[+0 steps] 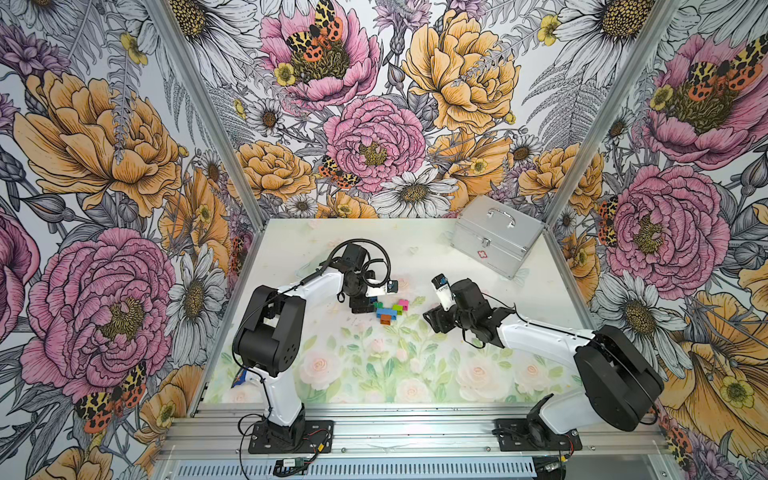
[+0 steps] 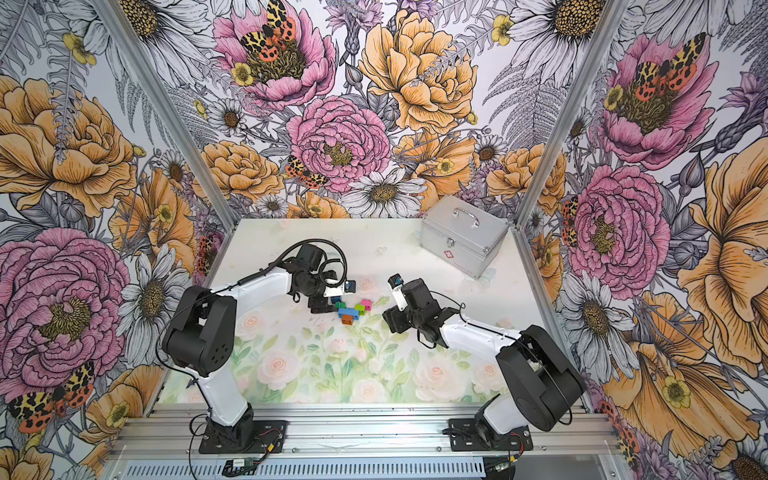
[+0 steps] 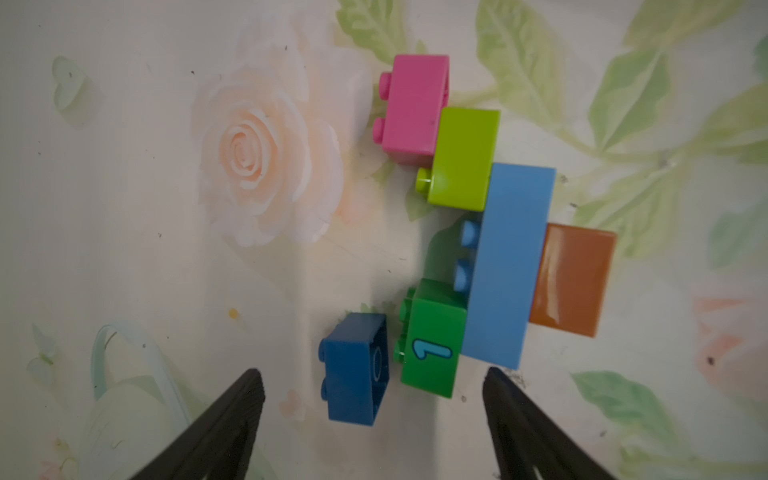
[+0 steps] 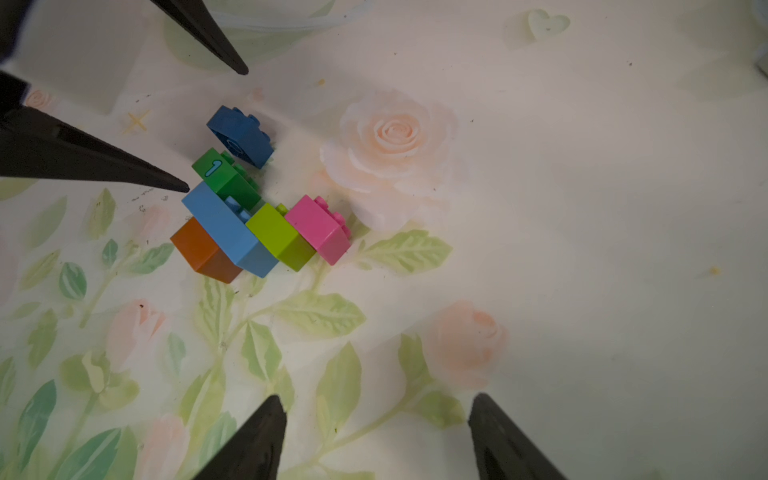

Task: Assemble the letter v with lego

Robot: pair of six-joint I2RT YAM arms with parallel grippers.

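Note:
Orange (image 3: 573, 278), light blue (image 3: 509, 264), lime (image 3: 465, 157), pink (image 3: 415, 106) and green "1" (image 3: 433, 336) bricks sit against one another in a stepped cluster, with lime and green on the light blue brick's studded side. At the green end lies a dark blue brick (image 3: 356, 368), turned on its side, with a narrow gap to the green one in the left wrist view. My left gripper has its fingers apart on either side of the dark blue and green bricks, gripping neither. To the right of the cluster, my right gripper is open and empty.
A silver case (image 1: 498, 236) stands at the back right of the table. The left gripper's fingers (image 4: 120, 160) reach in close to the bricks in the right wrist view. Bare table (image 4: 608, 264) lies right of the cluster.

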